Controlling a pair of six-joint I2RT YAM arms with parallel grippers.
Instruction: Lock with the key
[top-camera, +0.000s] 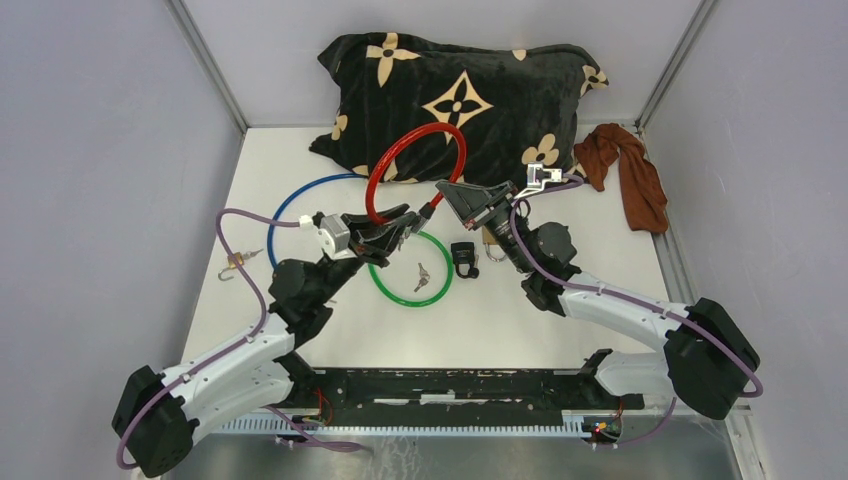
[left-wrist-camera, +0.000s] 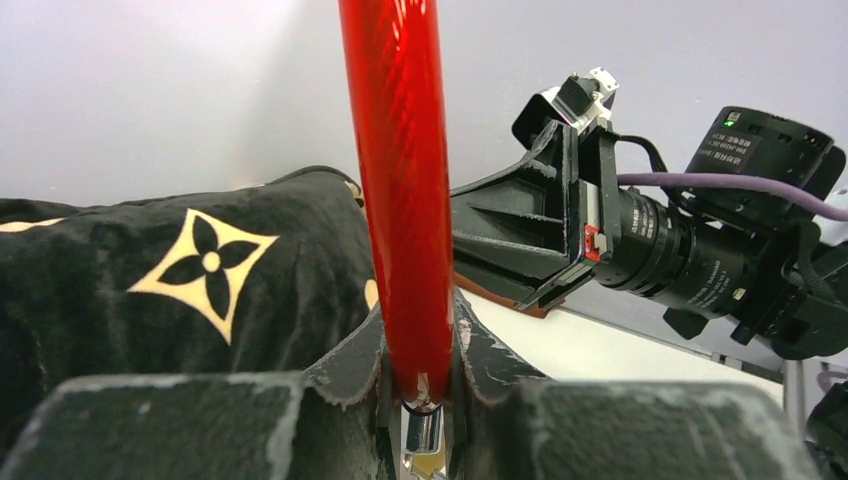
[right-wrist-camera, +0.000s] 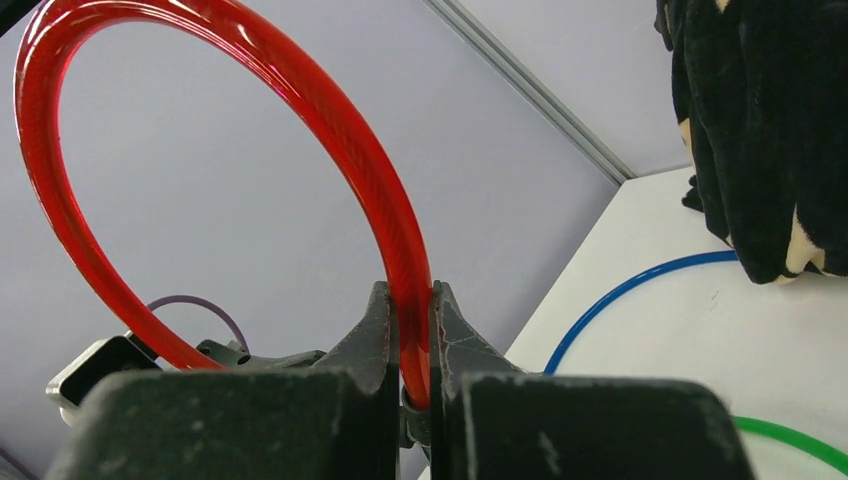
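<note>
A red cable lock (top-camera: 455, 137) is held up as a loop between the arms. My left gripper is shut on one end, with a metal tip just below the fingers. The right gripper is shut on the other end, near its dark fitting. In the top view the lock's metal head (top-camera: 422, 222) sits between the grippers, with a key hanging near it, partly hidden. A separate bunch of keys (top-camera: 422, 276) lies inside the green ring on the table.
A blue cable (top-camera: 313, 184), green ring (top-camera: 398, 299), black padlock (top-camera: 464, 258) and brass padlocks (top-camera: 236, 261) lie on the white table. A dark pillow (top-camera: 450, 80) and brown cloth (top-camera: 630, 180) are at the back. The front middle is clear.
</note>
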